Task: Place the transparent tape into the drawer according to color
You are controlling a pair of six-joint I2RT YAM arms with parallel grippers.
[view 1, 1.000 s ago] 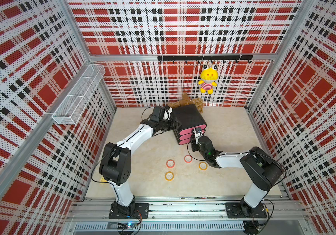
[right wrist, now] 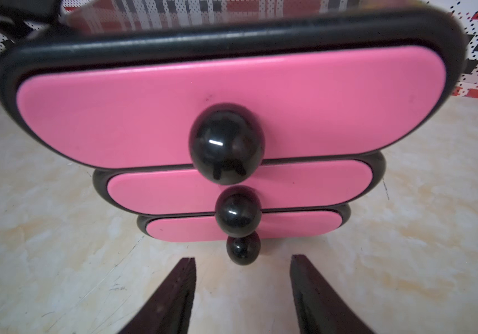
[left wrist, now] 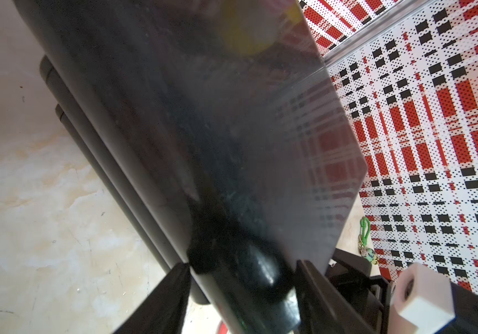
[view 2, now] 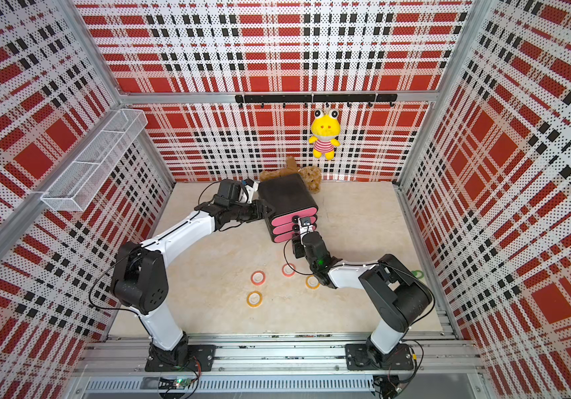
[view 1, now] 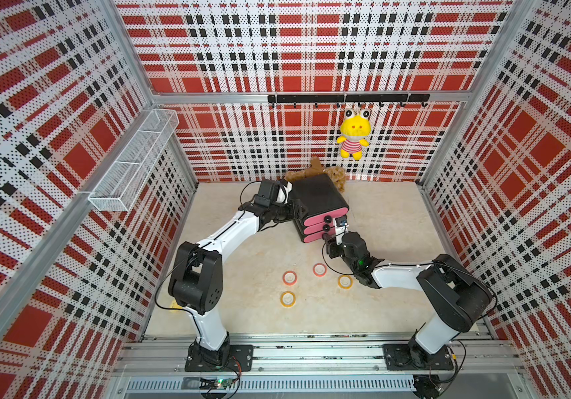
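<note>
A black cabinet [view 1: 318,193] with three pink-fronted drawers stands at the back middle. In the right wrist view the top drawer [right wrist: 138,114], middle drawer [right wrist: 161,189] and bottom drawer [right wrist: 300,223] all look shut, each with a round black knob. My right gripper is open before them, its fingertips apart below the bottom knob [right wrist: 243,248]. Against the cabinet's left side, my left gripper has its fingers parted, a dark cabinet edge showing between them; contact is unclear. Red tape rolls [view 1: 289,278] and orange tape rolls [view 1: 288,298] lie on the table in front.
A green roll [view 2: 417,274] shows beside the right arm, and a yellow item [view 1: 175,304] sits partly behind the left arm. Behind the cabinet is a brown plush toy [view 1: 335,176]. A wire basket [view 1: 135,159] hangs on the left wall. Table space right of the cabinet is clear.
My right gripper has shifted slightly right and away from the drawer fronts' middle, so knobs now show. The cabinet's front sits slightly farther back. The left arm looks nearly still.
</note>
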